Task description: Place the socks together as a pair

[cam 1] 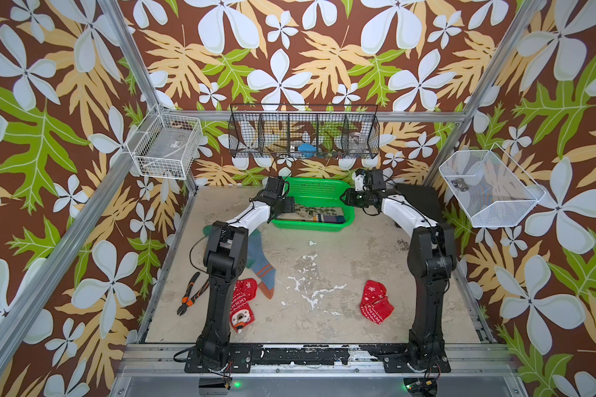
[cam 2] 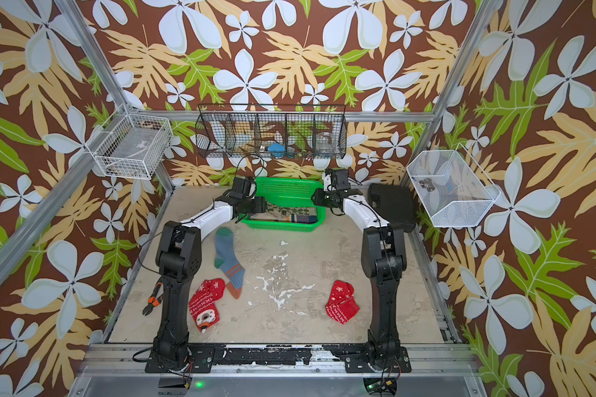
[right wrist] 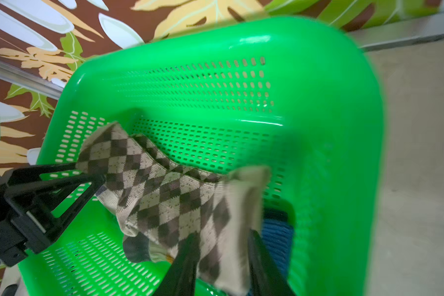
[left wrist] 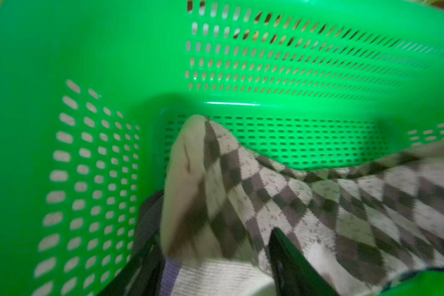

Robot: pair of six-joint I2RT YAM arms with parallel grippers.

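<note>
The brown-and-cream checkered pair of socks (right wrist: 167,202) lies stretched across the inside of the green basket (cam 1: 308,225). It rests over another pair, striped, whose navy end (right wrist: 277,241) shows beneath it. In the left wrist view, my left gripper is open, fingers spread at the checkered pair's left end. My right gripper also stands open, its fingers apart around the right end without closing on it. On the table are a red sock (cam 1: 376,302) at right, another red sock (cam 1: 241,305) at left and a blue-grey sock (cam 2: 229,261).
Orange-handled pliers (cam 1: 190,297) lie at the left edge. A black case (cam 2: 392,206) stands right of the basket. Wire baskets hang on the back and side walls, among them a black wire rack (cam 1: 303,135). The table's middle is clear.
</note>
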